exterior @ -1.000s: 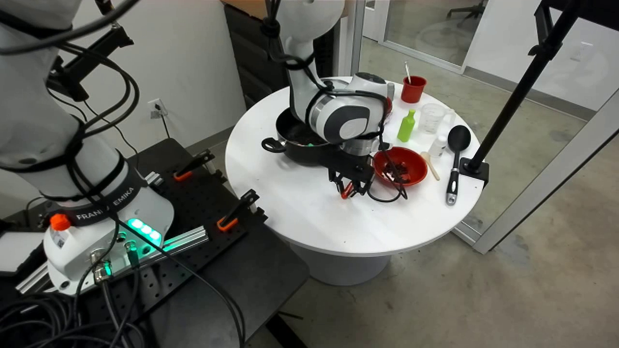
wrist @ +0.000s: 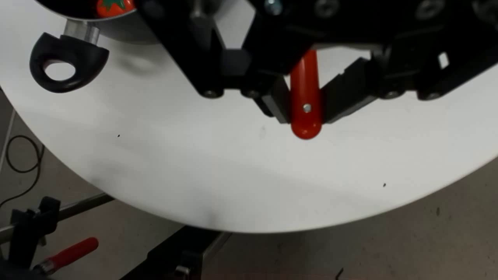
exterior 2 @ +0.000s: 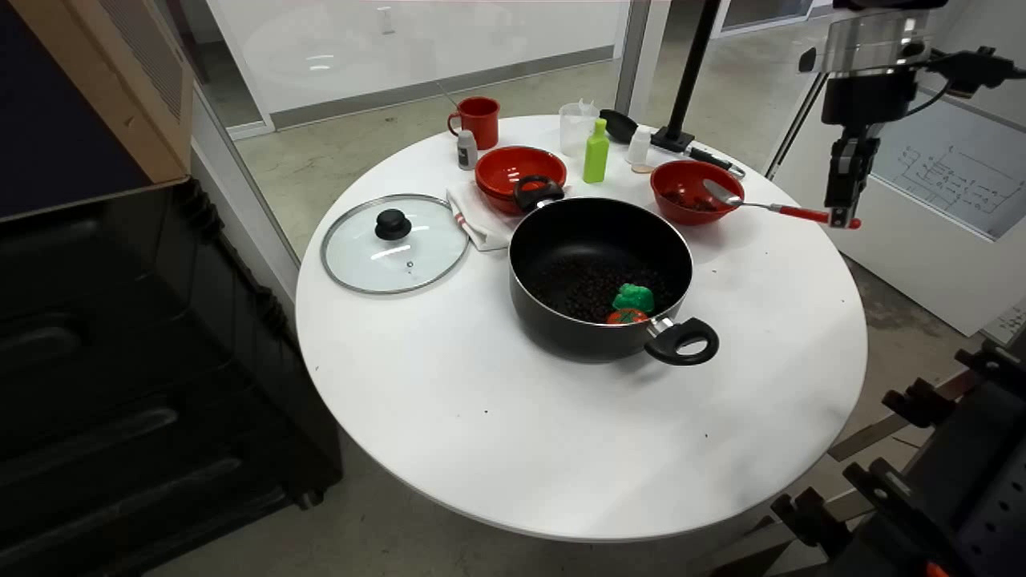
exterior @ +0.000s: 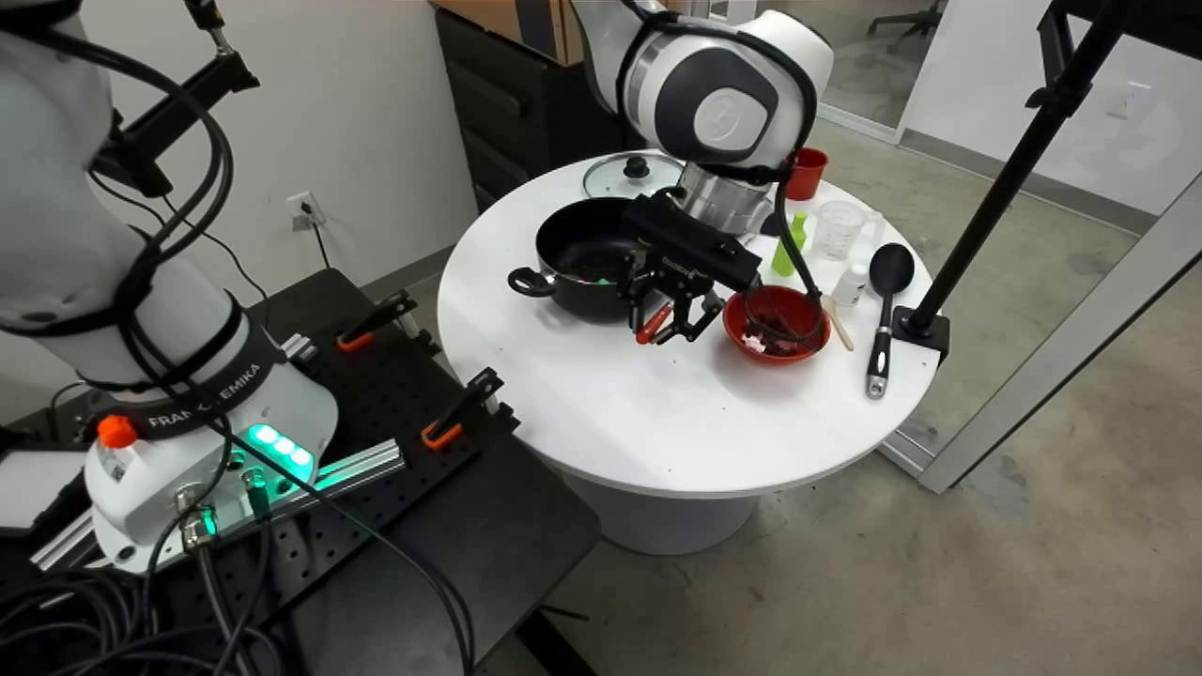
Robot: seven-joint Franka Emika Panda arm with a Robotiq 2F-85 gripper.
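My gripper is shut on the red handle of a metal spoon, whose grip end sticks out past the fingers in the wrist view. In exterior view 2 the spoon's silver head appears at the red bowl with dark bits inside; whether it touches the bowl I cannot tell. The gripper hangs above the table on the right side of that bowl. A black pot holds many dark beans, a green piece and a tomato.
A glass lid, other red bowls, a green bottle and a red mug stand round the table's back. A black ladle lies near the right edge. The table front is clear.
The arm has risen and swung, and my gripper now sits higher and slightly left in exterior view 1, the red handle still in it. The pot and the bowl stayed in place.
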